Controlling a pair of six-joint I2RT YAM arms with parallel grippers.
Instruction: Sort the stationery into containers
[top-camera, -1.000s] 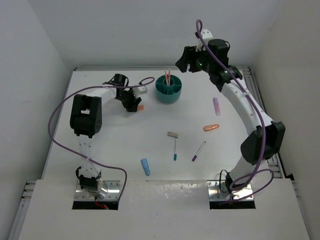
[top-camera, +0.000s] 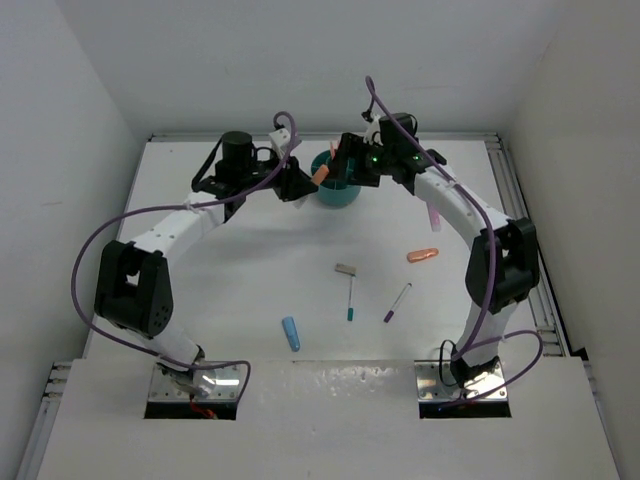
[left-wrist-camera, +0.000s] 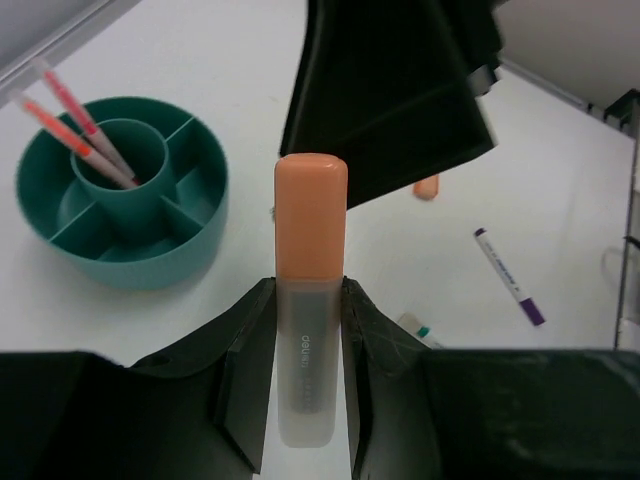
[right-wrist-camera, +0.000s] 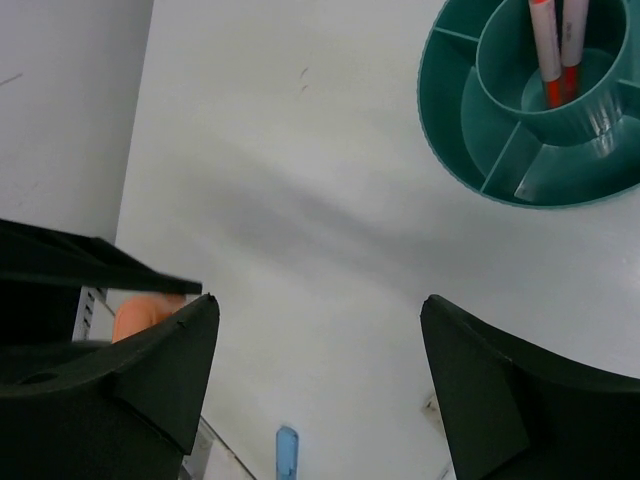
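My left gripper is shut on an orange-capped clear marker (left-wrist-camera: 310, 220), held upright in the left wrist view. My right gripper stands open close beside it, near the teal round organizer (right-wrist-camera: 540, 175). The organizer's centre cup holds pens (right-wrist-camera: 548, 50) with red-orange ends. On the table lie an orange piece (top-camera: 422, 255), a pink one (top-camera: 434, 217), a blue one (top-camera: 290, 332), a purple-ended pen (top-camera: 398, 302) and a grey-headed item with a teal-ended handle (top-camera: 346, 270).
White walls surround the table (top-camera: 200, 290) at the back and sides. Its left part is clear. The two arms are close together over the back middle, partly covering the organizer from above.
My left gripper has raised the orange marker from the table and moved right toward the organizer. My right gripper has moved left and forward, toward the left one.
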